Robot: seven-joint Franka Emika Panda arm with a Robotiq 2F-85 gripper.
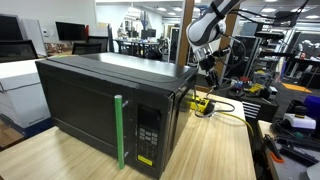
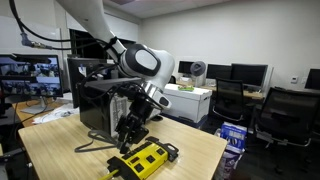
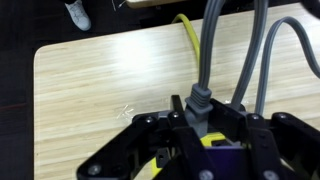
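Observation:
In the wrist view, a grey cable point(image 3: 200, 98) with a ribbed collar stands between the fingertips of my gripper, which is shut on it. Its upper part loops out of the frame at the top. Below the fingers, a yellow and black device point(image 3: 222, 160) is partly hidden. The same yellow device point(image 2: 145, 160) lies on the table in exterior view 2, with my gripper point(image 2: 132, 138) close above its back edge. From exterior view 1, my gripper point(image 1: 213, 83) appears beyond the microwave, near the yellow device point(image 1: 202, 105).
A large black microwave point(image 1: 100, 95) with a green strip point(image 1: 119, 130) takes up much of the table. A yellow cable point(image 1: 240, 119) runs along the tabletop near the device. Bare wood point(image 1: 210, 150) shows at the front right. Office chairs point(image 2: 283, 110) stand beyond the table.

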